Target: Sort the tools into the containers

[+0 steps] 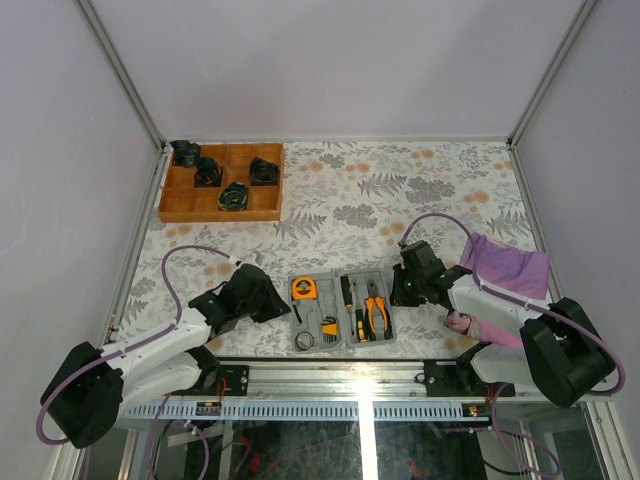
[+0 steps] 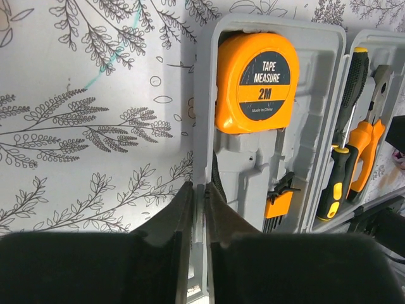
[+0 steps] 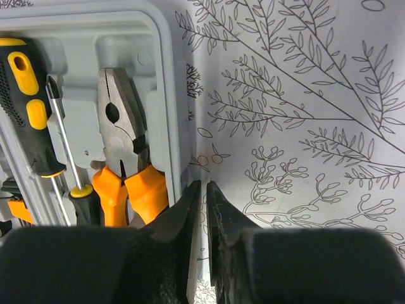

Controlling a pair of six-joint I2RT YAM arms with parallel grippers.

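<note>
An open grey toolbox lies at front centre, holding a tape measure, screwdrivers, pliers and smaller tools. My left gripper is shut on the toolbox's left edge, beside the tape measure half. My right gripper sits at the toolbox's right edge beside the pliers; its fingers are slightly apart, with the rim by the left finger, and whether it grips the rim is unclear.
An orange divided tray with dark crumpled items stands at the back left. A purple cloth lies at the right. The back middle and right of the table are clear.
</note>
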